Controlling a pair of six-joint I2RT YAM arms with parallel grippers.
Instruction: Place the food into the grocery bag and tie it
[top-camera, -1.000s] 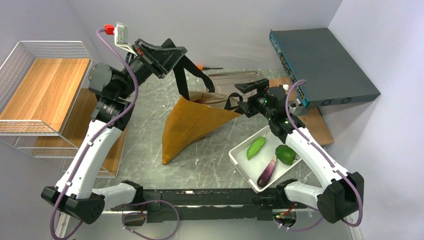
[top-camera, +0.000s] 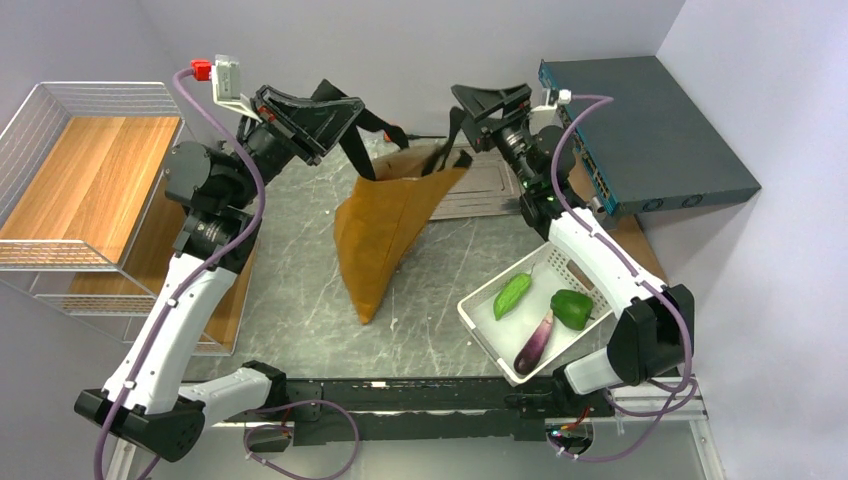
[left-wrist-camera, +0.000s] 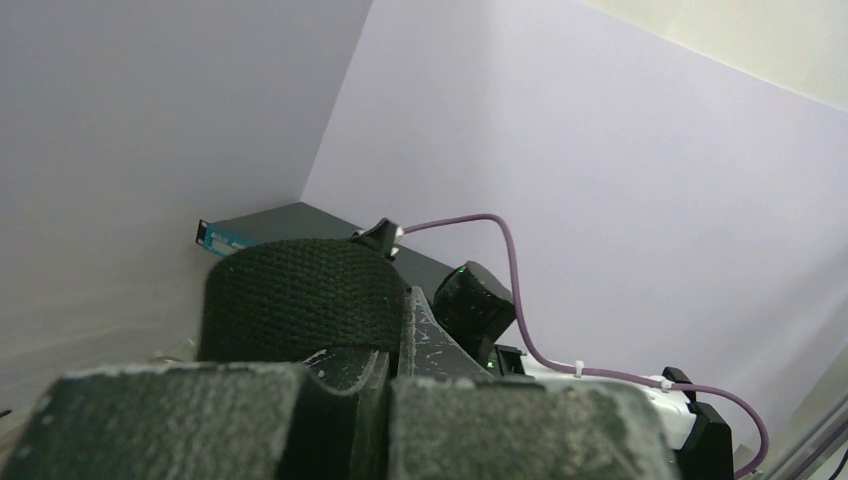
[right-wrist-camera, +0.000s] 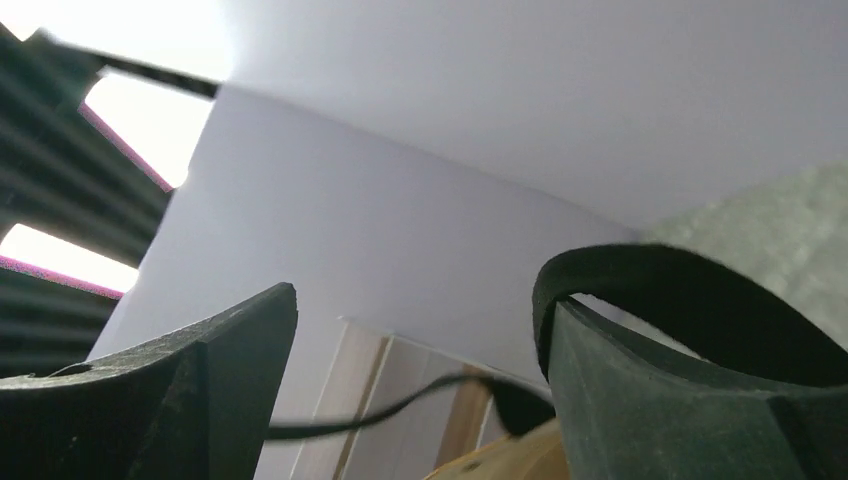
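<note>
A mustard-brown grocery bag (top-camera: 385, 235) with black straps hangs slanted over the counter, its mouth up and partly open. My left gripper (top-camera: 335, 122) is shut on one black strap (left-wrist-camera: 305, 300), which rises as a band beyond the fingers in the left wrist view. On the other side, my right gripper stands open. The other strap (right-wrist-camera: 690, 300) loops over the tip of one of its fingers and is not clamped. In a white basket (top-camera: 483, 345) lie a green pepper (top-camera: 571, 309), a long green vegetable (top-camera: 512, 296) and an eggplant (top-camera: 533, 345).
A wire rack with wooden shelves (top-camera: 110, 170) stands at the left. A dark flat box (top-camera: 650, 130) fills the back right, and a metal tray (top-camera: 475, 200) lies behind the bag. Bare counter (top-camera: 290, 300) shows around the bag's lower end.
My right gripper has moved back and to the left, drawing up the bag's right strap and side. The bag's bottom has swung right; the left gripper has shifted slightly left.
</note>
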